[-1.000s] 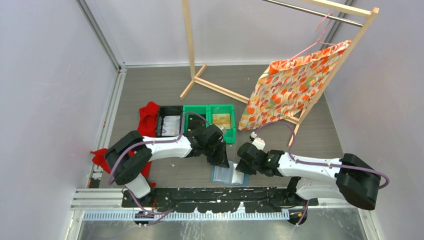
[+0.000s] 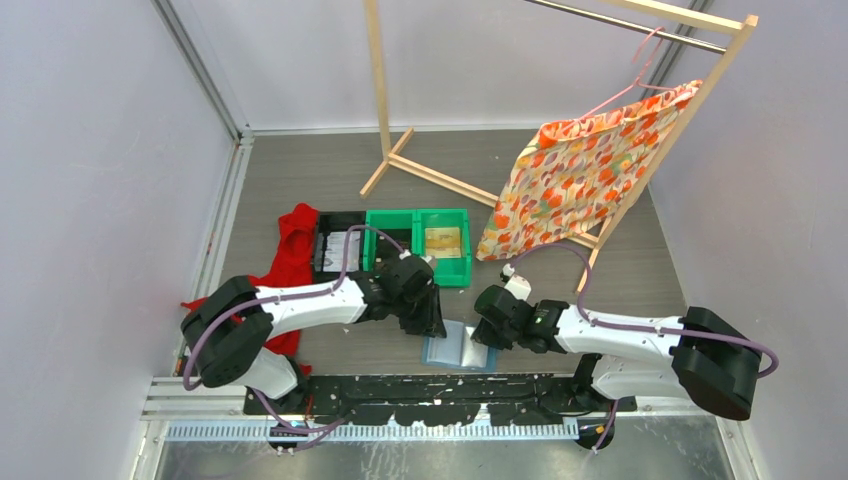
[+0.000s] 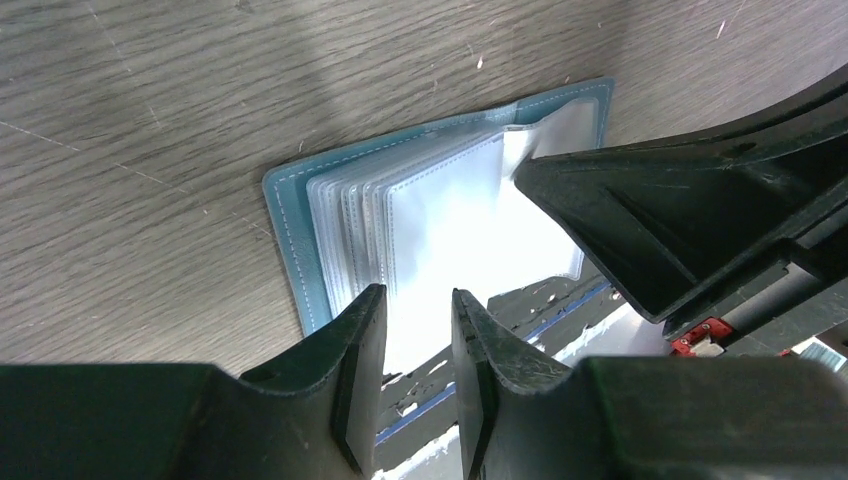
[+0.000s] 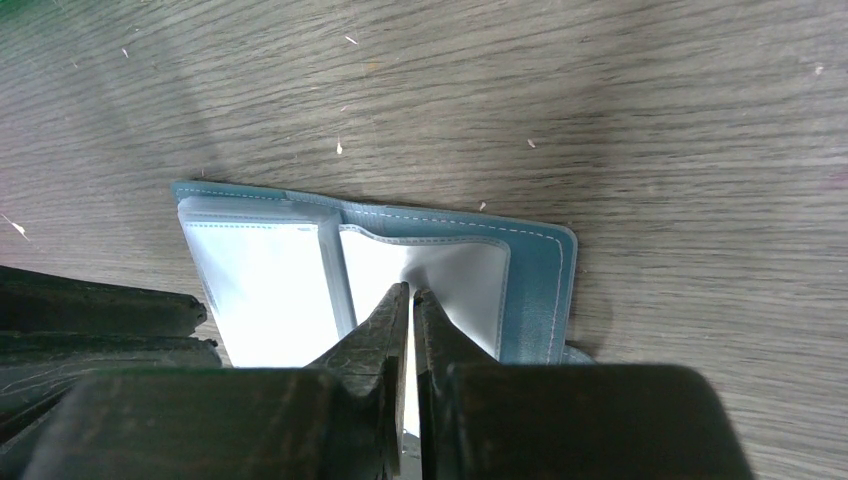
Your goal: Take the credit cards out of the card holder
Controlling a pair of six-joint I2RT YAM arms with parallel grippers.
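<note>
The blue card holder point(image 2: 434, 353) lies open on the table near the front edge. In the left wrist view, a stack of clear sleeves point(image 3: 440, 215) fills its left half, washed white by glare, so I cannot tell which hold cards. My left gripper is open over these sleeves, its fingers apart with nothing visibly held. On the right half, my right gripper is shut at the right-hand clear sleeve point(image 4: 465, 275), which looks pinched between its fingertips. The sleeve's upper edge bends up beside it.
Behind the holder stand a green bin point(image 2: 468, 271) with a yellowish item point(image 2: 443, 241) inside and a black bin point(image 2: 318, 262) with white items. Red cloth point(image 2: 296, 240) lies at the left. A wooden rack point(image 2: 440, 181) carries a patterned cloth point(image 2: 585, 165).
My left arm has swung left, and its gripper has shifted slightly left over the holder. The right arm and the holder look unmoved.
</note>
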